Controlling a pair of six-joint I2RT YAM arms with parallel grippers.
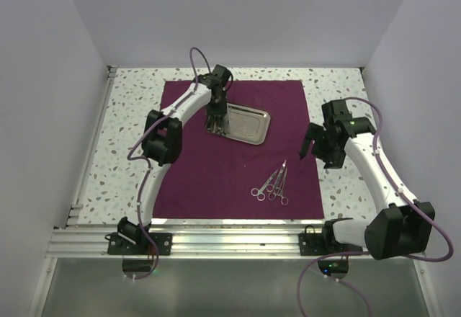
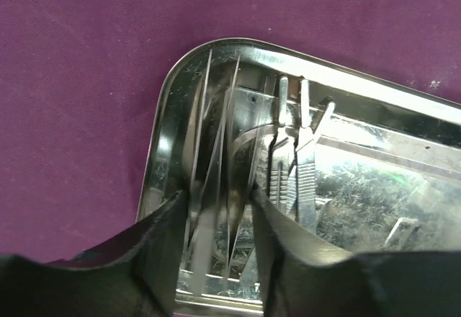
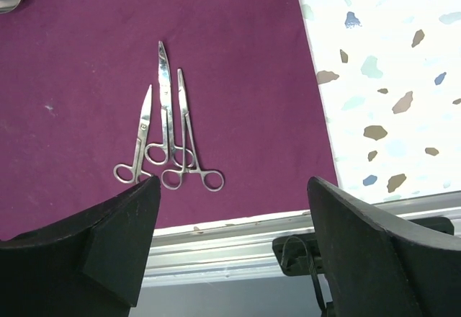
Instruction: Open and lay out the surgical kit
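Observation:
In the left wrist view, the metal tray (image 2: 164, 144) holds thin tweezers (image 2: 230, 126) at its left end, with scalpel handles (image 2: 305, 166) close beside them. My left gripper is over that end, its fingers apart on either side of the tweezers; whether they touch the metal is hard to tell. Three scissor-like instruments lie side by side on the purple cloth (image 3: 252, 101): small scissors (image 3: 141, 133), a longer pair (image 3: 165, 90) and a slim clamp (image 3: 184, 115). Above the cloth's right side, my right gripper is open and empty.
Bare purple cloth (image 1: 209, 180) fills the middle and lower left. Around it is the speckled tabletop (image 1: 108, 158), with a metal rail (image 1: 230, 238) along the front. Grey walls rise at the back and both sides.

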